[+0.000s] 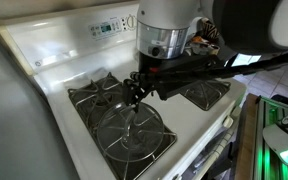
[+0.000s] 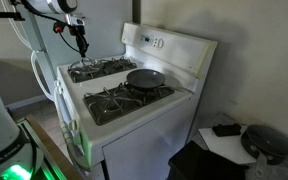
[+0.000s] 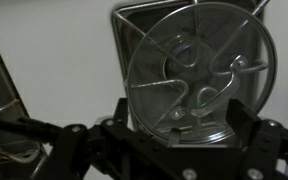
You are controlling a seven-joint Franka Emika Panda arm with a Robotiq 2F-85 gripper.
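A round clear glass lid (image 1: 114, 138) with a shiny rim lies on the front-left burner grate in exterior view 1. The wrist view shows the same glass lid (image 3: 149, 85) from above, with grate bars visible through it. My gripper (image 1: 135, 104) hovers over the lid's far part, pointing down. Its fingers (image 3: 121, 112) stand wide apart at the bottom of the wrist view, over the lid's near edge, and nothing is held between them. In exterior view 2 the gripper (image 2: 82, 55) is above the far end of the stove, where the lid is hard to make out.
A dark frying pan (image 2: 149, 80) sits on the stove's other burners. To the right, another dark pan (image 2: 270, 142) and a white board (image 2: 227, 147) lie on the counter. The stove's back panel (image 1: 89, 35) rises behind the burners.
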